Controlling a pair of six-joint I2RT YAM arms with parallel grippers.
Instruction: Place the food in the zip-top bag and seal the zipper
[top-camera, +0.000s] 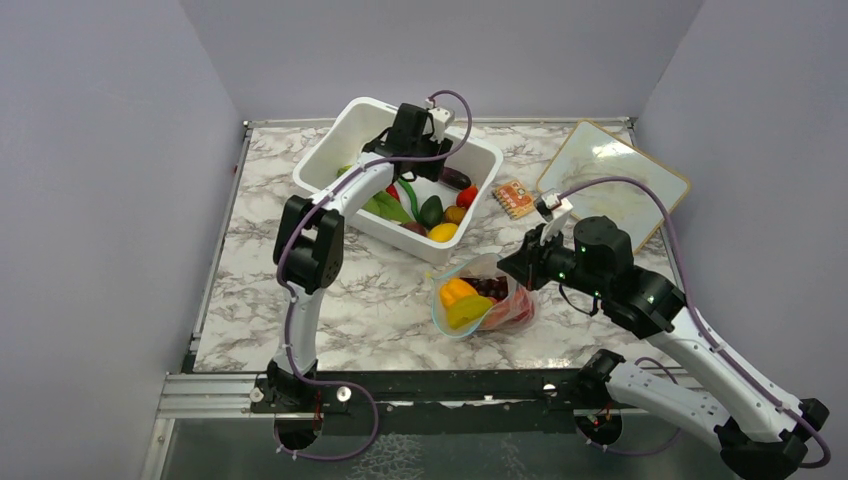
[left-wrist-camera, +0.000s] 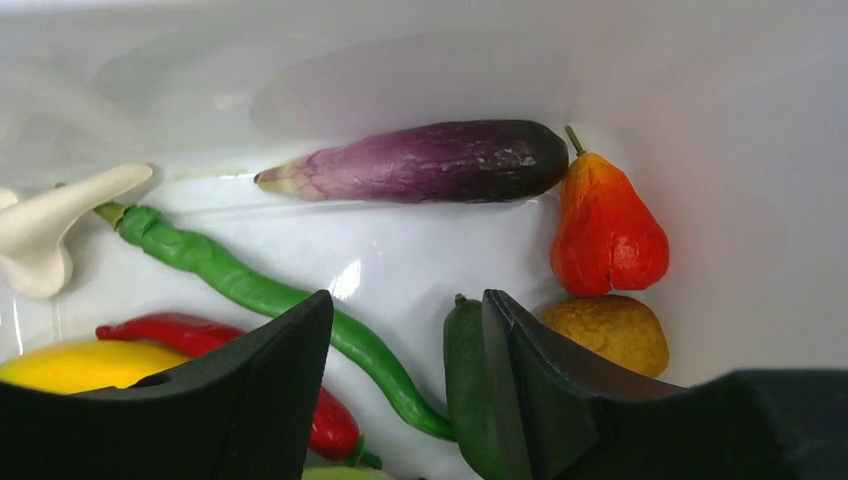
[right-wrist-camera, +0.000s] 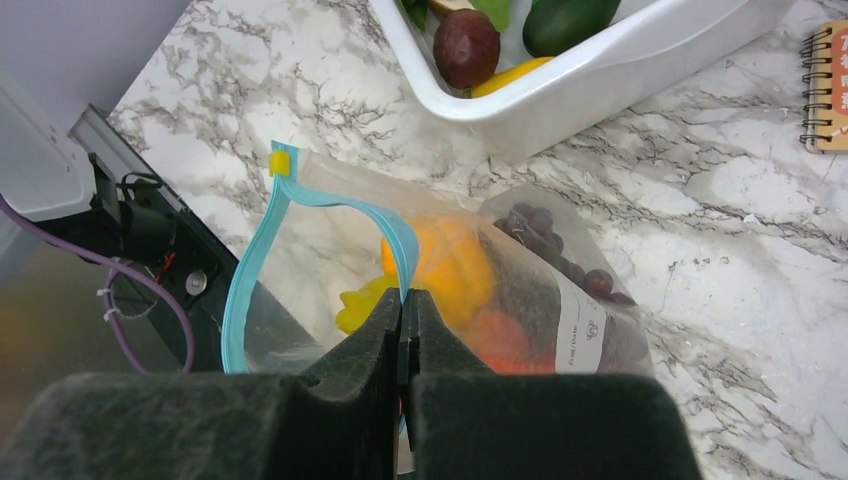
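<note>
My left gripper hangs open over the white bin (top-camera: 330, 160), empty between the fingers; below it are an eggplant (left-wrist-camera: 410, 160), red-orange fruit (left-wrist-camera: 607, 230), potato (left-wrist-camera: 605, 335), cucumber (left-wrist-camera: 467, 370), green chili (left-wrist-camera: 230, 270), red chili and a yellow item. The zip-top bag (right-wrist-camera: 520, 290) stands near the table front, holding yellow food, dark grapes and reddish food. My right gripper is shut at the bag's blue zipper rim (right-wrist-camera: 245, 280), pinching the edge; the yellow slider (right-wrist-camera: 280, 162) is at the rim's far end.
A small spiral notebook (top-camera: 514, 199) lies right of the bin, with a white board (top-camera: 610, 175) at the back right. The marble table (top-camera: 255, 270) is clear at the left.
</note>
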